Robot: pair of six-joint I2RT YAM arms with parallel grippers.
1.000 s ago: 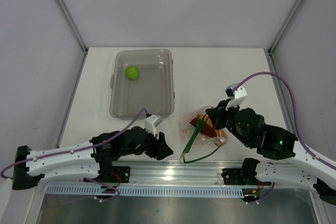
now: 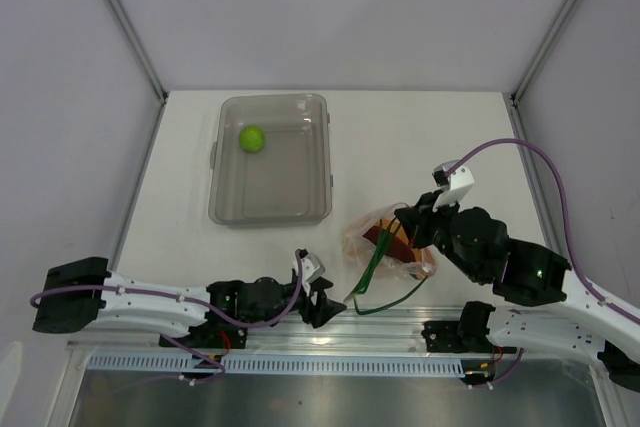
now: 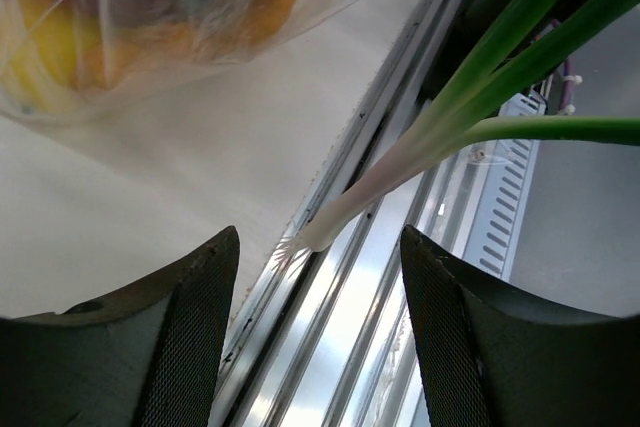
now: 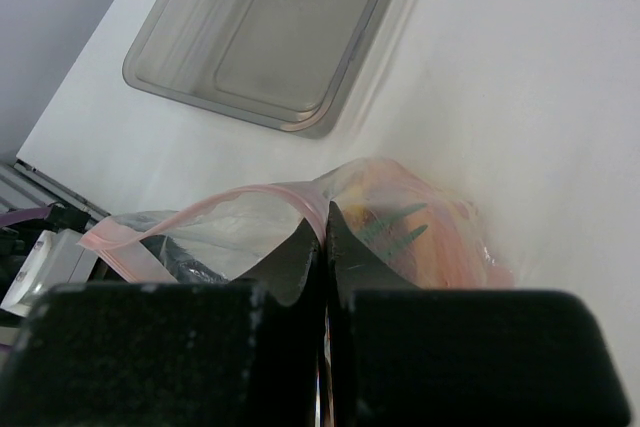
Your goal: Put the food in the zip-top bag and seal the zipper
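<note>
The zip top bag (image 2: 360, 247) with food inside lies at the right of the work surface, its contents showing through in the left wrist view (image 3: 150, 37). Green onions (image 2: 375, 262) (image 3: 480, 97) hang out toward the front rail, white end lowest. My left gripper (image 2: 328, 305) stands open just left of that white end, with the end seen between and beyond its fingers. My right gripper (image 2: 410, 222) is shut on the bag's pink-edged top (image 4: 250, 192), above the bag.
A grey plastic bin (image 2: 270, 177) with a round green item (image 2: 251, 138) stands at the back left. The back right surface is clear. The metal front rail (image 2: 310, 332) runs below the onions and left gripper.
My left gripper has moved toward the front edge and slightly right, closer to the white end of the onions. The right gripper has stayed nearly still.
</note>
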